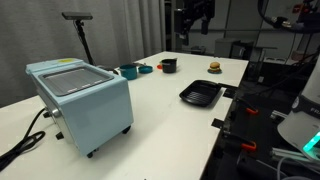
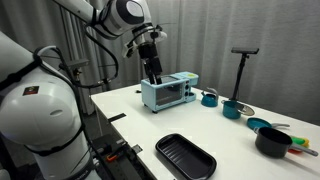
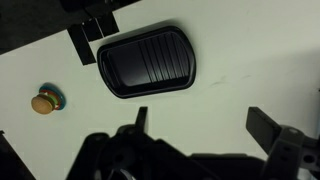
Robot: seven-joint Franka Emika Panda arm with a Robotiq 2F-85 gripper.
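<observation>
My gripper hangs high over the white table, its two fingers wide apart and nothing between them. In the wrist view a black ribbed tray (image 3: 148, 62) lies flat on the table beyond the fingers, clear of them. A toy burger (image 3: 47, 98) is at the left of that view. Exterior view 1 has the same tray (image 1: 203, 94) near the table's right edge, with the burger (image 1: 214, 67) farther back. The light blue toaster oven (image 1: 85, 105) stands to the left there. In exterior view 2 the oven (image 2: 168, 92) is behind my arm.
A black pot (image 2: 271, 142), a teal pan (image 2: 231, 109) and a teal kettle (image 2: 209, 97) stand along the table's far side. Dark straps (image 3: 92, 28) lie beside the tray at the table's edge. Between oven and tray the table is bare.
</observation>
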